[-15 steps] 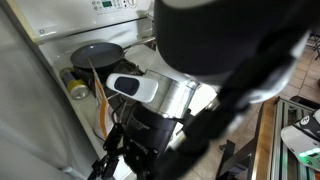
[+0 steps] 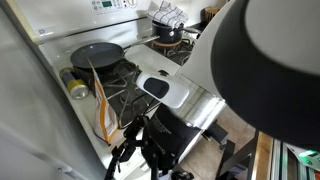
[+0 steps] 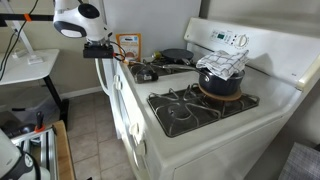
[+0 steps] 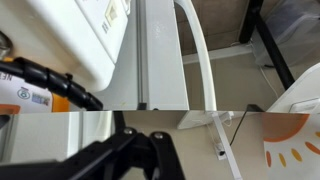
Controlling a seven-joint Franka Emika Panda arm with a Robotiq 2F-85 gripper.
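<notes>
My gripper (image 2: pixel 135 152) hangs in front of the stove's left end in exterior view 1, its dark fingers apart and nothing seen between them. An orange and white bag (image 2: pixel 103 112) stands upright on the stove top, just beyond the gripper. In exterior view 2 the same bag (image 3: pixel 129 44) shows beside the arm, near the fridge edge. A black frying pan (image 2: pixel 97 55) rests on the back left of the stove. Dark gripper parts fill the lower middle of the wrist view, where the fingertips are hard to make out.
A dark pot (image 3: pixel 220 85) with a checked cloth (image 3: pixel 222 62) over it occupies the right back burner. A can (image 2: pixel 74 84) stands left of the bag. The front right burners (image 3: pixel 188 108) are bare. The white fridge (image 2: pixel 38 100) closes off the left side.
Bag and pan stay put.
</notes>
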